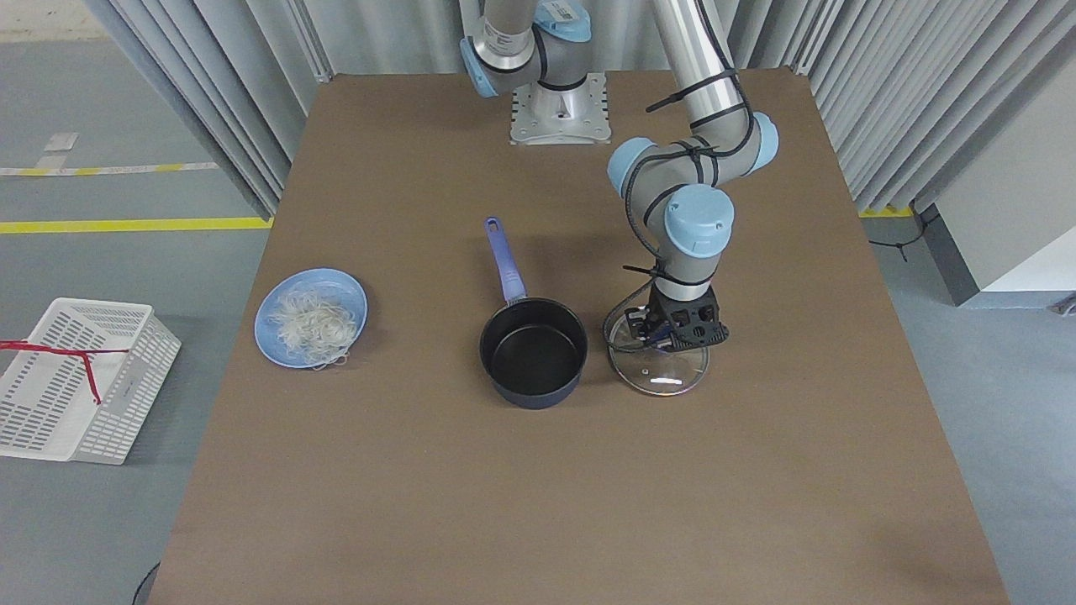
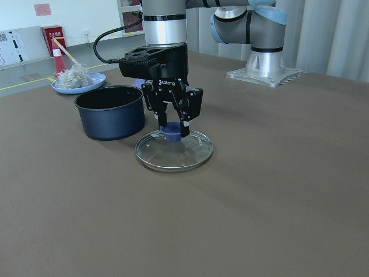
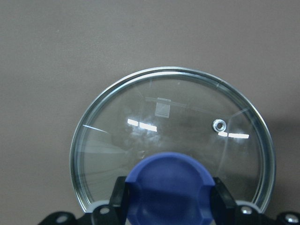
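Note:
A glass lid (image 1: 657, 373) with steel rim and blue knob (image 3: 169, 186) rests on or very near the table, right of the dark pot (image 1: 534, 353), which has a long blue handle (image 1: 504, 258). My gripper (image 2: 174, 124) is directly above the lid, its fingers closed on either side of the knob, as the wrist view shows. In the left view the lid (image 2: 155, 153) lies low beside the pot (image 2: 110, 121).
A blue plate (image 1: 284, 349) with white stringy strands sits left of the pot. A white basket (image 1: 121, 413) is on the floor at left. The front and right of the table (image 1: 706, 494) are otherwise bare.

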